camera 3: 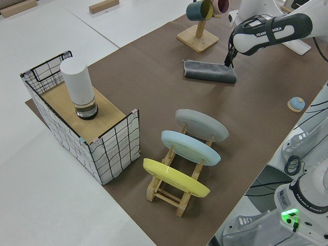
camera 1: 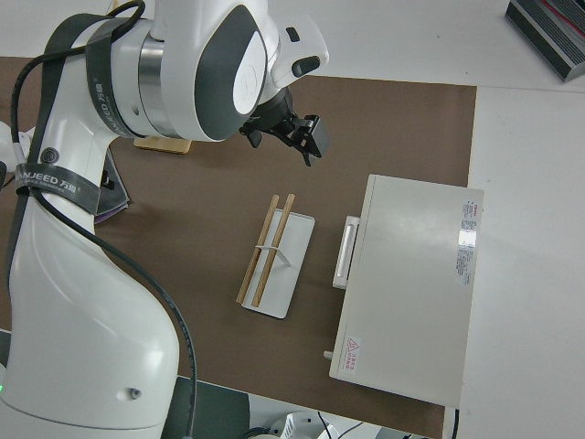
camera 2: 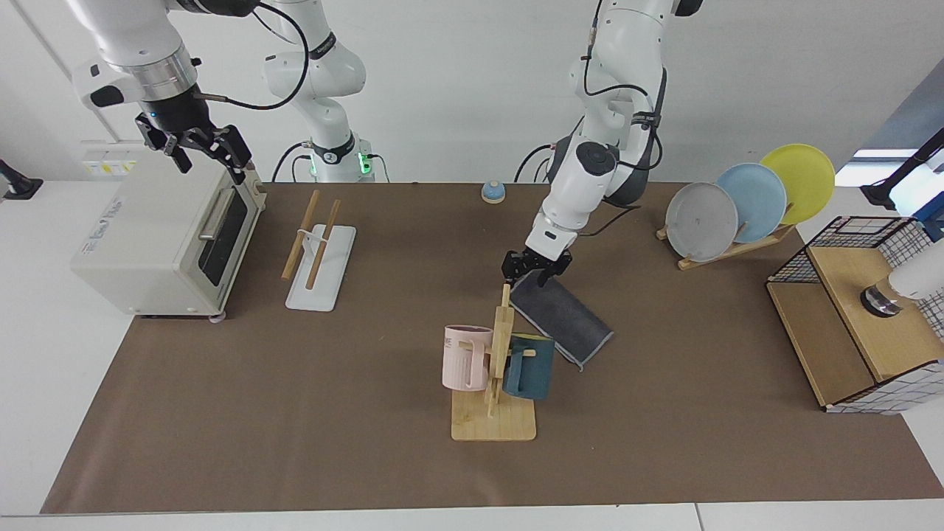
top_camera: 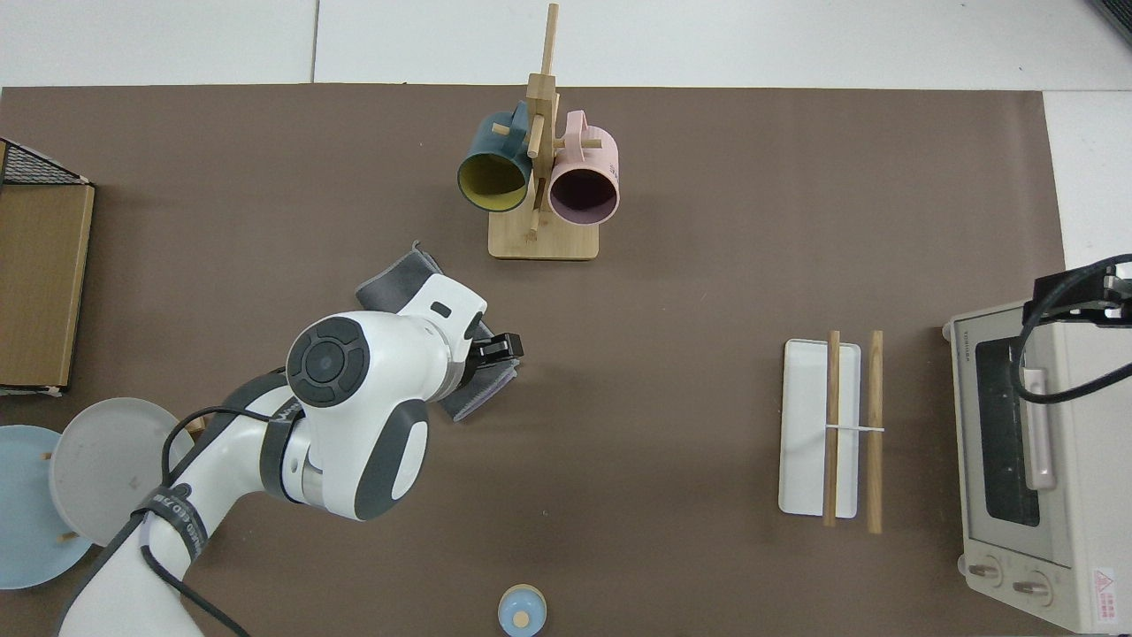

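A grey cloth [camera 2: 561,320] lies on the brown mat, seen as a flattish dark strip in the right view [camera 3: 209,72]. One arm's gripper [camera 2: 536,265] is down at the end of this cloth nearest the robot bases, its body hiding part of the cloth in the top view; whether it is shut on the cloth does not show. The other gripper [camera 2: 196,141] hangs high over the white toaster oven [camera 2: 141,239], apart from everything; its finger state is unclear.
A wooden mug tree [top_camera: 542,239] holds a pink and a teal mug. A plate rack with plates [camera 2: 700,221] and a wire shelf [camera 2: 818,336] stand to one side; a white board with wooden rods [top_camera: 802,425] and a small blue round object [top_camera: 522,610] lie apart.
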